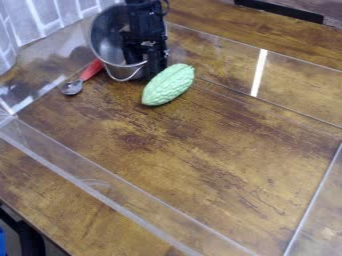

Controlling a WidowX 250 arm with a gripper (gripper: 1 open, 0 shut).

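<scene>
My dark gripper (139, 45) is at the top, over and against a grey metal pot (107, 40) with a wire handle; its fingers are too dark to read. A pale green, bumpy gourd (168, 84) lies just below and right of the pot. A spoon (72, 87) with a red handle lies to the pot's left, the handle reaching toward the pot.
The wooden table (187, 170) is bare across the middle, right and front. Clear acrylic borders edge the area, with a pale curtain at the back left.
</scene>
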